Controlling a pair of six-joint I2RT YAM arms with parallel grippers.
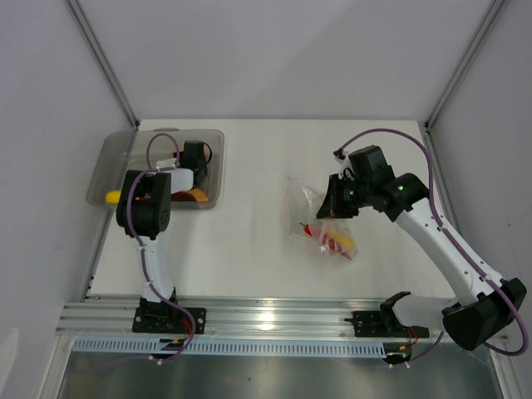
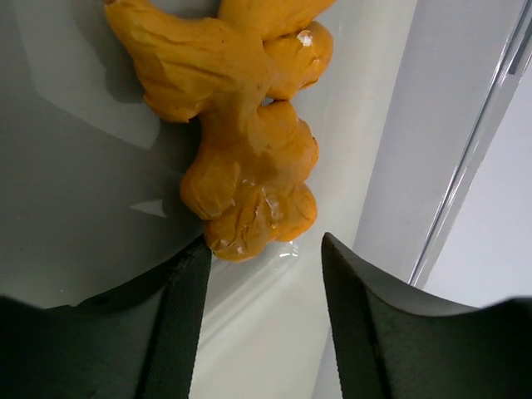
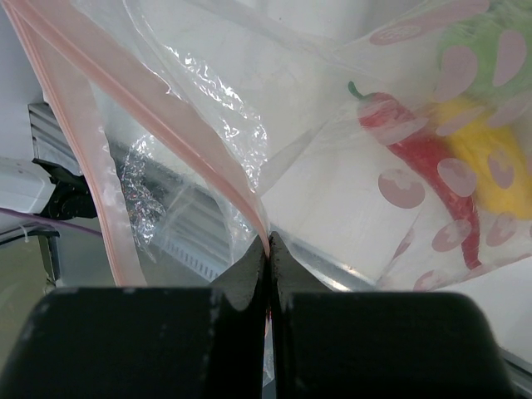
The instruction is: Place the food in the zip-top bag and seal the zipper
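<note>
My left gripper is part open over the plastic bin (image 1: 116,158), its fingers either side of the lower end of an orange, lumpy toy food (image 2: 241,158), like ginger root, against the bin's wall. My right gripper is shut on the pink-zippered edge of the clear zip top bag (image 1: 299,204), which stands partly raised on the table. Inside the bag lie a red chili pepper (image 3: 420,166), a yellow item (image 3: 490,166) and something green (image 3: 482,33).
More food, including a yellow piece (image 1: 111,197), is in the bin at the left. The white table (image 1: 233,249) between bin and bag is clear. Metal rails run along the table's edges.
</note>
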